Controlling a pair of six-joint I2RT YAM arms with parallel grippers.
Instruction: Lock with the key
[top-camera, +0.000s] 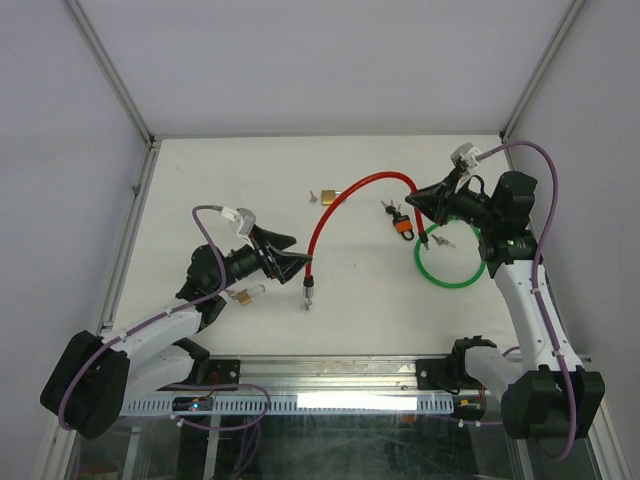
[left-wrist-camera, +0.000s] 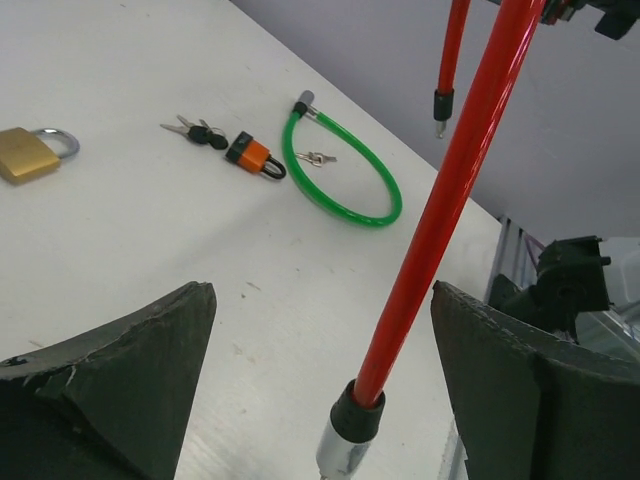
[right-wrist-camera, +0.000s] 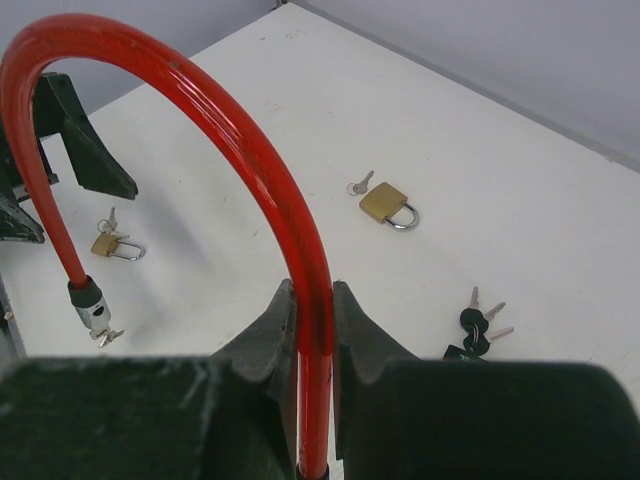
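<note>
A red cable lock (top-camera: 356, 184) arches between the arms. Its far end is clamped in my shut right gripper; its other end hangs down to a black-and-silver fitting (left-wrist-camera: 349, 428) with a key (right-wrist-camera: 108, 336) at it. My left gripper (top-camera: 296, 258) stands open, the hanging red length rising between or just beyond its fingertips. In the left wrist view the second end (left-wrist-camera: 443, 105) dangles below the right gripper.
Brass padlocks (right-wrist-camera: 382, 202) (top-camera: 247, 295) with keys, black keys (right-wrist-camera: 474, 322), an orange padlock (left-wrist-camera: 248, 152) and a green cable loop (left-wrist-camera: 345, 210) lie on the white table. The middle is clear.
</note>
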